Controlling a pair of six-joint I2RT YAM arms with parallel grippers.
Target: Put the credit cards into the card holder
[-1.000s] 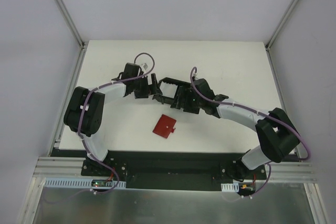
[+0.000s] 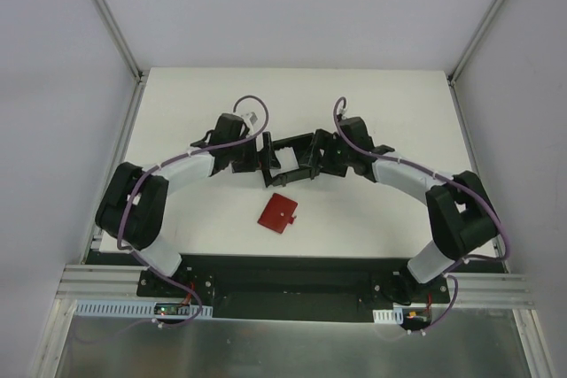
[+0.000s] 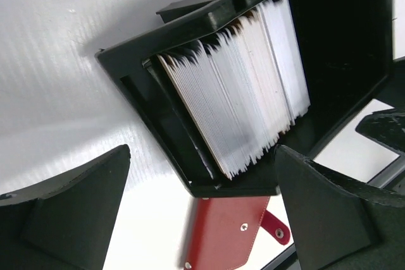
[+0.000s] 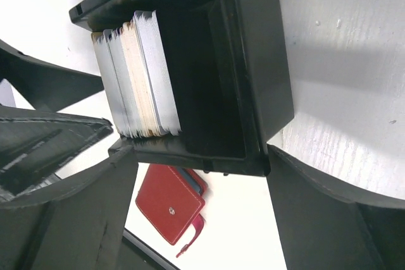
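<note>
A black card holder with a stack of white cards inside lies mid-table between both grippers; in the right wrist view the stack leaves part of the holder empty. My left gripper stands open at the holder's left end. My right gripper is open at its right end, close to the wall. Below the holder lies a red leather wallet; in the right wrist view a dark item shows at its upper edge.
The white table is clear behind the holder and to both sides of the arms. Its front edge borders a dark strip below the wallet.
The holder has shifted toward the front and changed angle, its right end now further back. My left gripper has moved down and right, my right gripper right and back.
</note>
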